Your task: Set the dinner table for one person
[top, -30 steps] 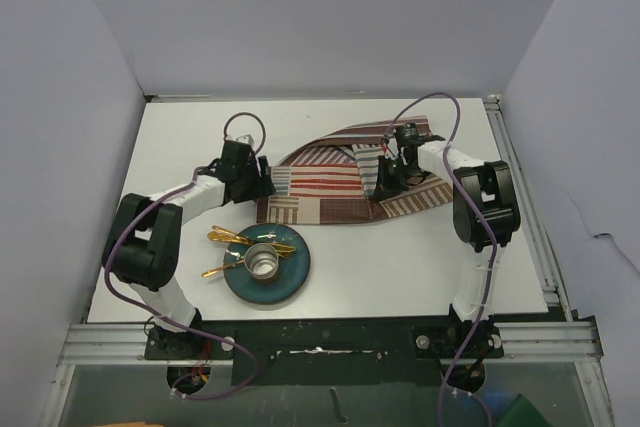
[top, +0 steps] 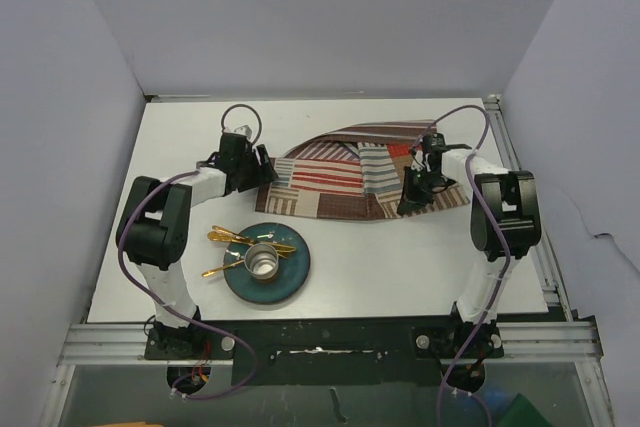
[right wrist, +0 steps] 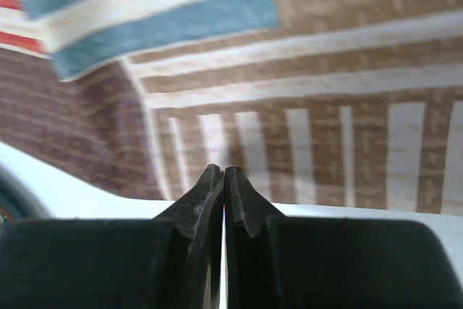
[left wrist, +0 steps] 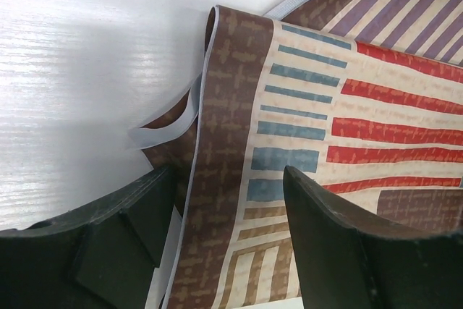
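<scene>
A striped placemat cloth [top: 325, 178] lies folded and rumpled across the middle of the white table. My left gripper [top: 264, 165] is at its left end. In the left wrist view, its fingers [left wrist: 148, 211] stand apart on either side of the turned-over brown edge [left wrist: 230, 70], gripping nothing. Over the cloth's right part is my right gripper [top: 408, 190], with its fingertips [right wrist: 211, 186] together and nothing visible between them. Toward the front left sits a dark teal plate [top: 285, 287], bearing a metal cup [top: 262, 262] and golden cutlery [top: 232, 238].
White table surface [top: 400, 272] is bare at the front right, and a clear strip runs along the back. The plate sits close to the cloth's front left corner. Cables loop above both arms.
My right gripper has moved to the right, and the cloth's right end now reaches farther right, with its middle fold opened wider. The left gripper has barely shifted.
</scene>
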